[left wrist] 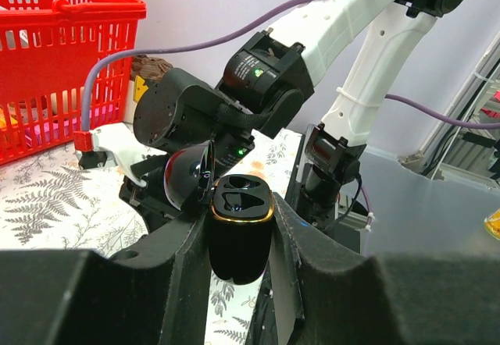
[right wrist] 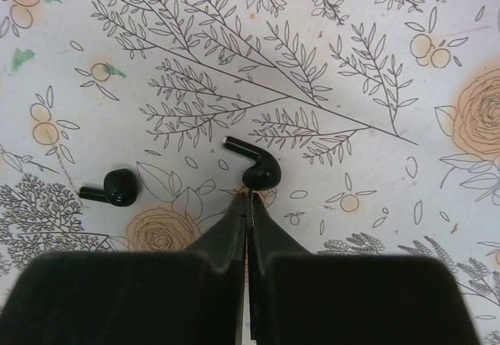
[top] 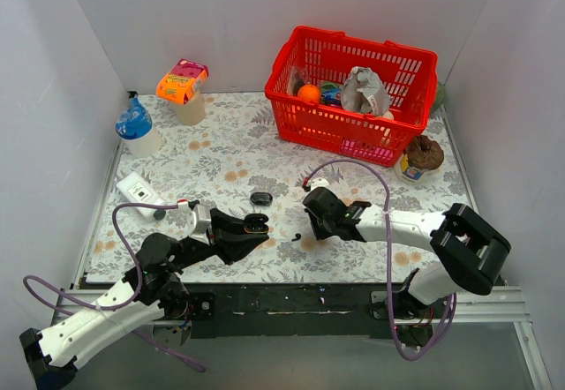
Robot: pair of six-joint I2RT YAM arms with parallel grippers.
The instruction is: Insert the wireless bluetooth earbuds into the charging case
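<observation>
The open black charging case is held up, clear of the table, with my left gripper shut on it; its raised lid shows edge-on. Two black earbuds lie on the patterned cloth in the right wrist view. One earbud is just beyond the tips of my right gripper, which is shut with nothing between its fingers. The other earbud lies off to the left. From above, one earbud shows between the arms; the right gripper hides the second.
A dark oval object lies on the cloth behind the case. Farther back stands a red basket with several items. A white device and a blue-topped container are at left. Bare cloth surrounds the earbuds.
</observation>
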